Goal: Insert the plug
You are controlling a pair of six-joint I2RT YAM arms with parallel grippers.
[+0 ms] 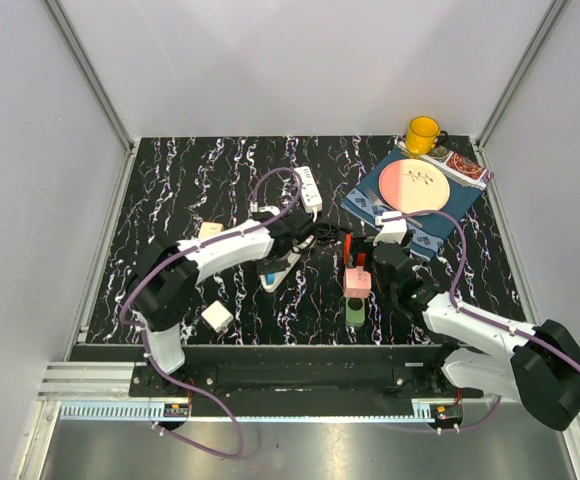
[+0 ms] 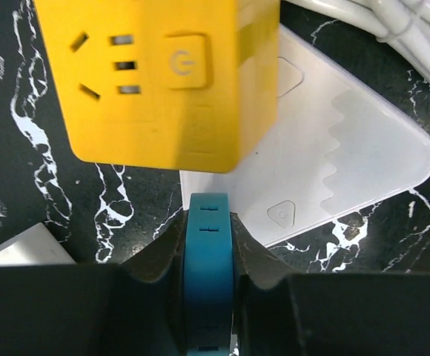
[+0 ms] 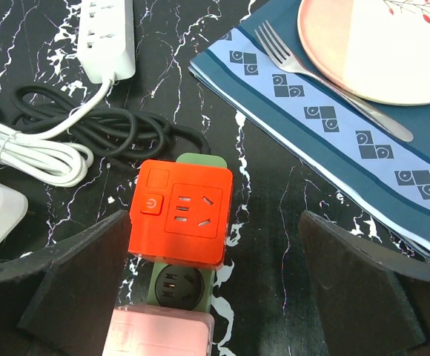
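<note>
In the left wrist view, my left gripper is shut on a narrow teal block (image 2: 209,222) with small slots along its face. Just beyond it a yellow cube plug adapter (image 2: 137,89), with sockets and a power button, stands over a white board (image 2: 333,156). From above, the teal block (image 1: 270,279) shows at the board's near end; its contact with the board is hidden. My right gripper is open, its fingers apart. Between and beyond them an orange cube adapter (image 3: 179,211) sits on a green strip (image 3: 159,285), whose round socket shows.
A pink cube (image 3: 159,334) stands at the strip's near part. White cable (image 3: 48,152) and black cable (image 3: 126,126) lie by a white power strip (image 3: 105,33). The placemat (image 3: 326,122) with fork and plate is right; a white block (image 1: 217,316) lies front left.
</note>
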